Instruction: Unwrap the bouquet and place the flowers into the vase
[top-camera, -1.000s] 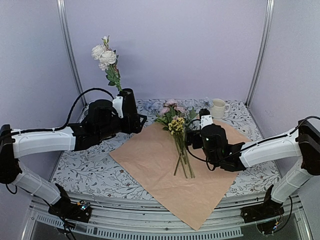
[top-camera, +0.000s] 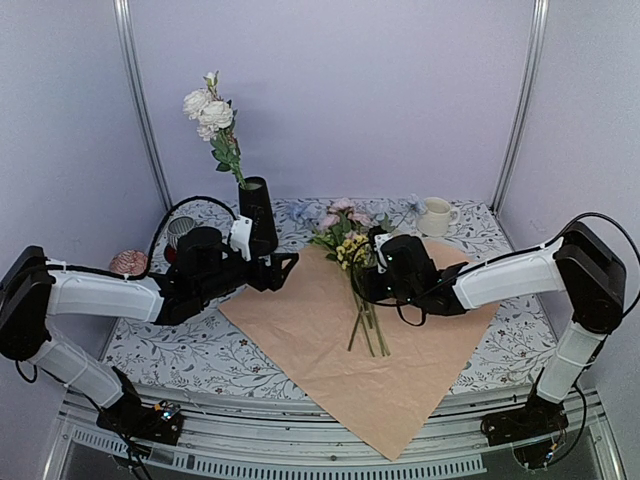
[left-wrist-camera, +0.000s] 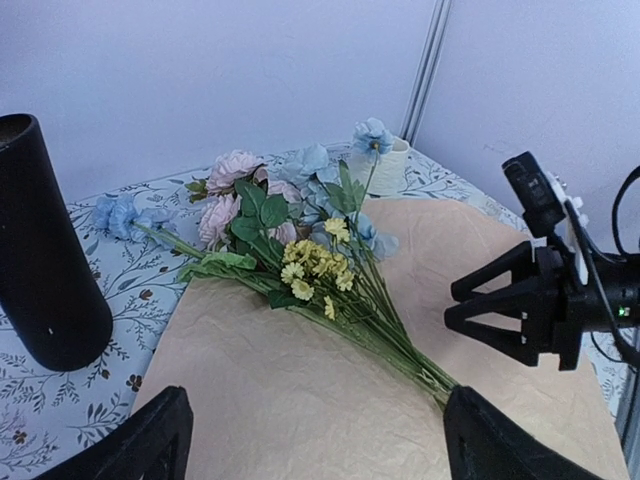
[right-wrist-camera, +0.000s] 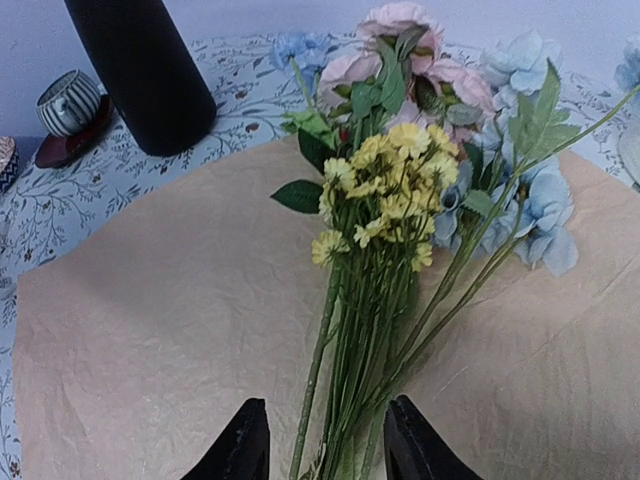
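In the top view, white flowers (top-camera: 211, 112) rise from the tall black vase (top-camera: 257, 215) at back left. A bunch of yellow flowers (right-wrist-camera: 388, 190), pink flowers (right-wrist-camera: 405, 50) and blue flowers (right-wrist-camera: 545, 205) lies on brown paper, stems (top-camera: 368, 325) toward the front. My left gripper (top-camera: 285, 265) hangs just in front of the vase, open and empty, its fingers (left-wrist-camera: 160, 440) wide apart. The right gripper is over the bunch, fingers (right-wrist-camera: 247, 445) apart with green stems showing between them. Whether the fingers touch the stems I cannot tell.
A white mug (top-camera: 436, 216) stands at back right. Near the left arm are a striped cup (right-wrist-camera: 70, 103) and a reddish round object (top-camera: 128, 262). The front part of the brown paper (top-camera: 390, 410) is bare.
My right gripper has moved left, from beside the bunch to over it. The left gripper has come slightly lower and forward. The flowers have not visibly moved.
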